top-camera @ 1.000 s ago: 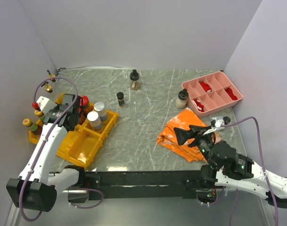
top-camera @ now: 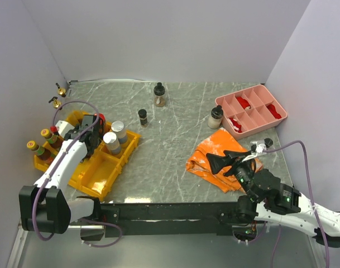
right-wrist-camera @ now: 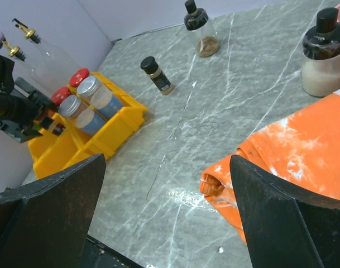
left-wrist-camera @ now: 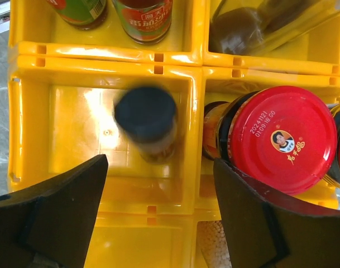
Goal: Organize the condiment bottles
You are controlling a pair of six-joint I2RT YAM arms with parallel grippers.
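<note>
My left gripper is low over the yellow organizer, open around a black-capped bottle in an empty-floored compartment, beside a red-lidded jar. Sauce bottles and silver-lidded jars fill other compartments. On the counter stand a small black-capped shaker, a tall black-topped jar and another. My right gripper is open above the orange cloth, with nothing between its fingers.
A pink divided box holding red items sits at the back right. The middle of the counter is clear. Oil bottles with gold pourers stand by the left wall.
My left arm has moved down and slightly toward the right over the organizer since about a second ago. The right arm shifted very slightly.
</note>
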